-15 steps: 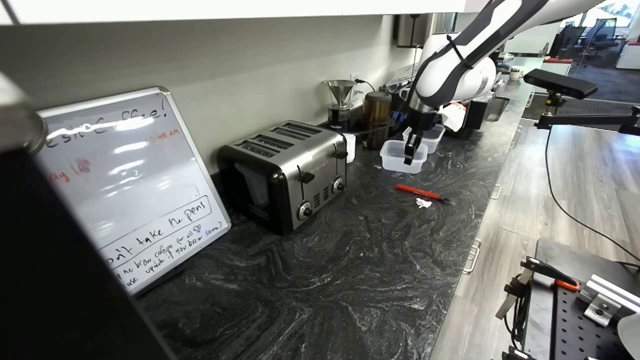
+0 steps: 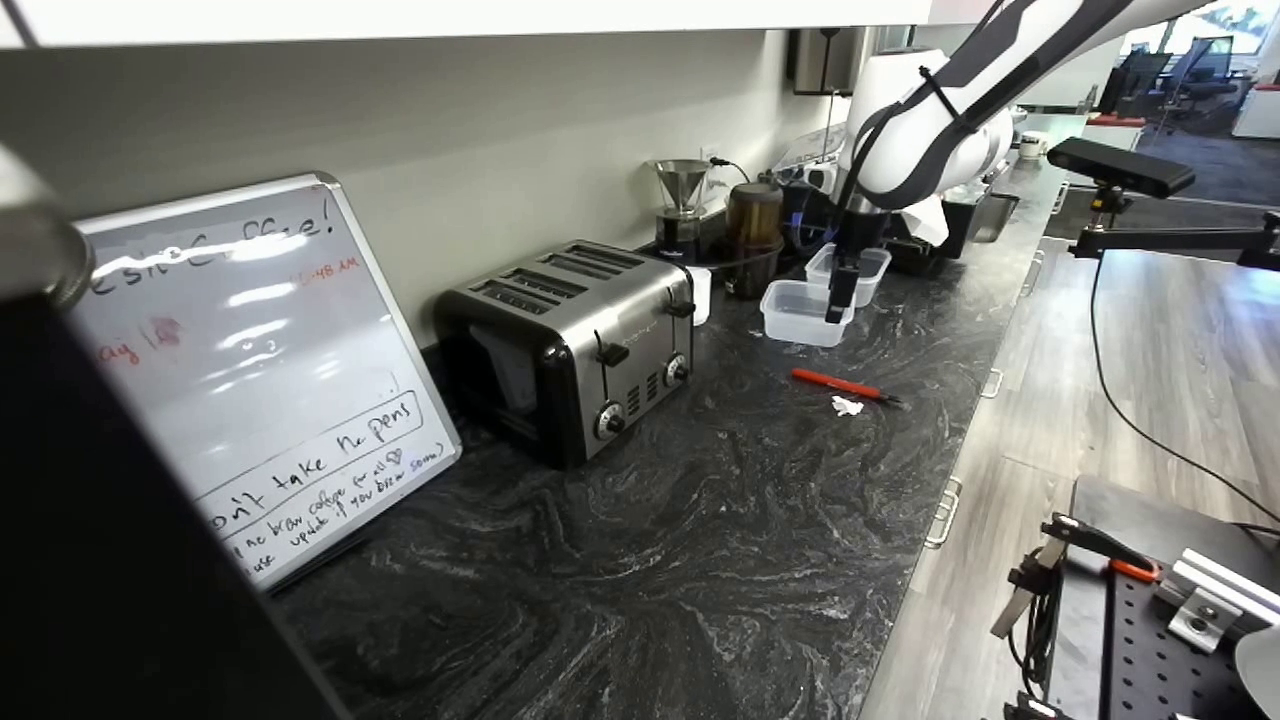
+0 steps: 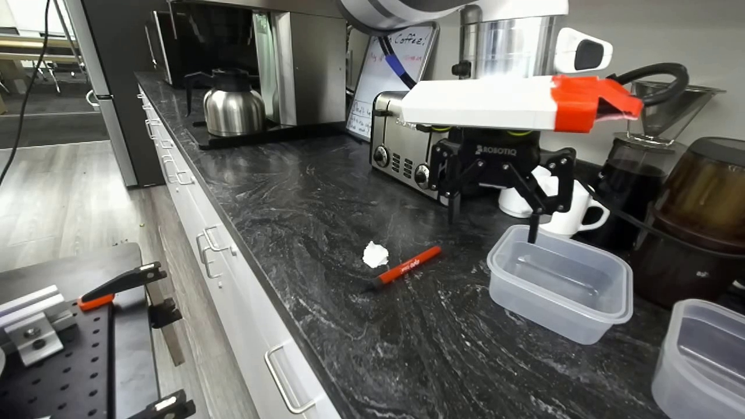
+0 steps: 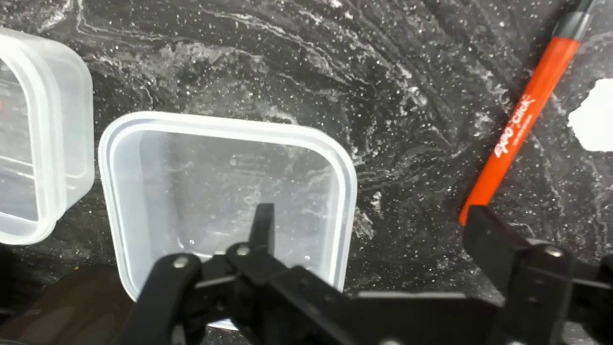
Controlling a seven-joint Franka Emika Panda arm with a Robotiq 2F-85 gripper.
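Observation:
My gripper point(image 3: 493, 223) stands open above the counter, nothing between its spread fingers. In the wrist view, one fingertip point(image 4: 264, 221) shows over an empty clear plastic container point(image 4: 230, 123); the other overlaps the end of a red Expo marker point(image 4: 520, 123) in the picture. The marker point(image 3: 408, 268) lies flat on the dark counter, its dark end toward the front edge. Close to it is a crumpled white scrap point(image 3: 375, 255). A second clear container point(image 3: 705, 363) stands beside the first, partly cut off in exterior view 2.
A steel toaster point(image 2: 588, 342) stands along the wall. White mugs point(image 3: 574, 209) and a brown-lidded coffee grinder point(image 3: 709, 188) sit behind the containers. The whiteboard point(image 2: 264, 360) leans on the wall. Bare counter point(image 2: 672, 564) stretches in front of the toaster.
In exterior view 1 the arm and gripper have shifted slightly right and up. The containers, marker and white scrap lie where they were.

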